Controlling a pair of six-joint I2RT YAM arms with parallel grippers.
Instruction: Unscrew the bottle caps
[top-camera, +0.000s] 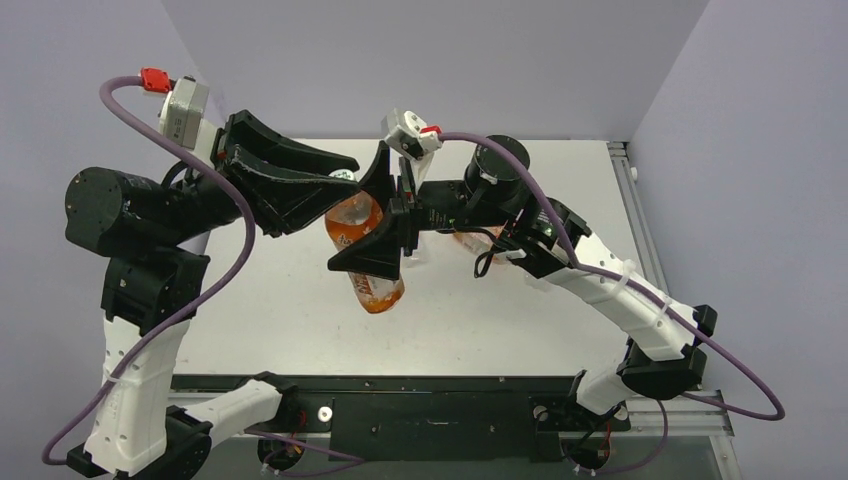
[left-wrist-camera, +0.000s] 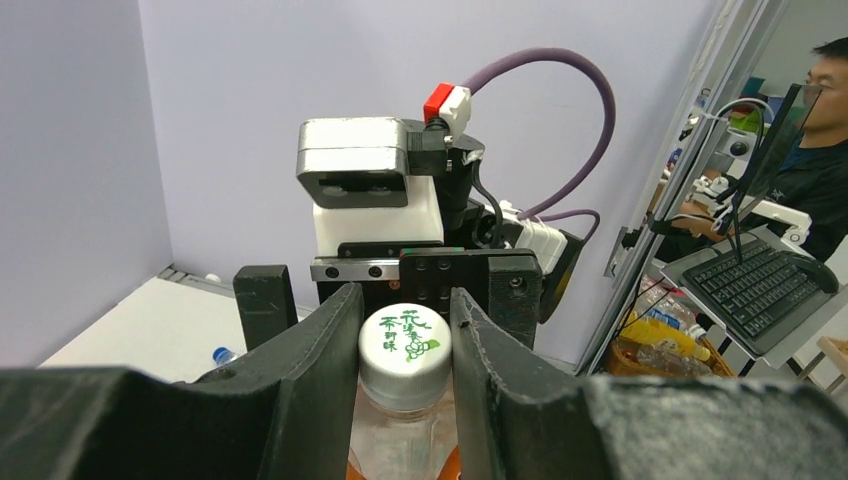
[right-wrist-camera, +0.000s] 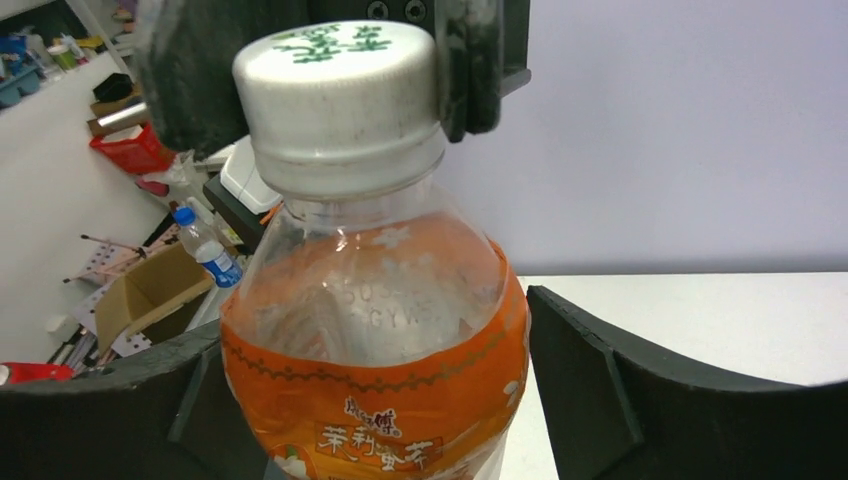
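An orange-labelled clear bottle (top-camera: 376, 294) hangs tilted above the table, its white cap (left-wrist-camera: 405, 345) with green print at the upper end. My left gripper (top-camera: 345, 174) is shut on that cap; in the left wrist view its two fingers (left-wrist-camera: 322, 385) press on either side of it. Around the bottle's body stands my right gripper (top-camera: 347, 226), part open. The right wrist view has the bottle's label (right-wrist-camera: 375, 400) between the two right fingers; whether they touch it I cannot tell.
Another orange-labelled bottle (top-camera: 474, 240) lies on the white table (top-camera: 270, 310) behind the right arm, partly hidden. In the left wrist view a blue cap (left-wrist-camera: 222, 355) shows low on the table. The table's front and left parts are clear.
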